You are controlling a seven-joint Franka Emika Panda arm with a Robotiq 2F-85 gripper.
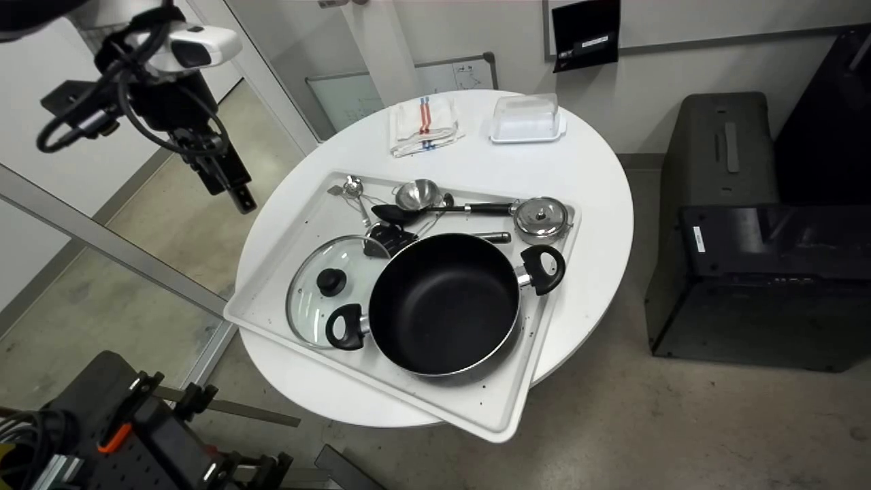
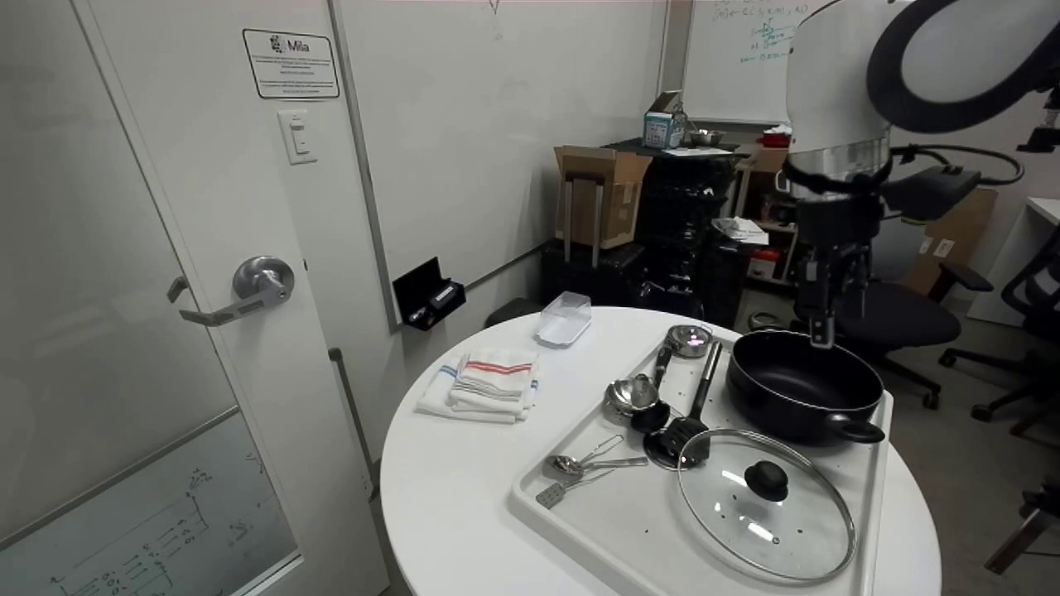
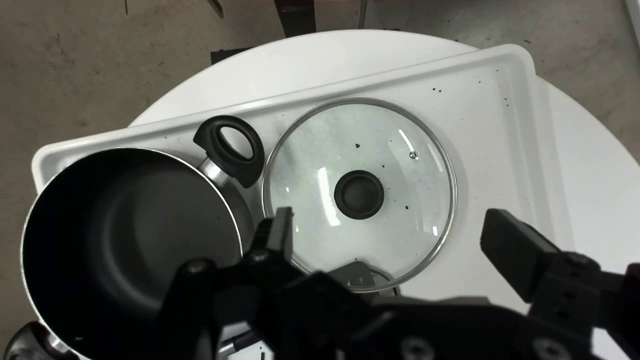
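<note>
A clear glass lid [image 3: 384, 240] with a round black knob [image 3: 358, 194] lies on the white tray [image 3: 498, 156]. Beside it stands a black two-handled pot [image 1: 445, 302], empty inside. One pot handle [image 1: 346, 327] reaches over the lid's edge in exterior view 1. My gripper is open, its fingers far apart, and nothing is between them. It hangs in the air above the tray, with the lid below the gap in the wrist view. In exterior view 2 the gripper [image 2: 821, 333] appears over the far rim of the pot, high up.
Behind the lid and pot lie a small metal pan with a lid [image 1: 540, 219], a metal strainer [image 1: 417, 195] and several utensils. A folded towel [image 1: 424, 126] and a clear-covered dish [image 1: 527, 120] sit on the table outside the tray. One tray end is bare.
</note>
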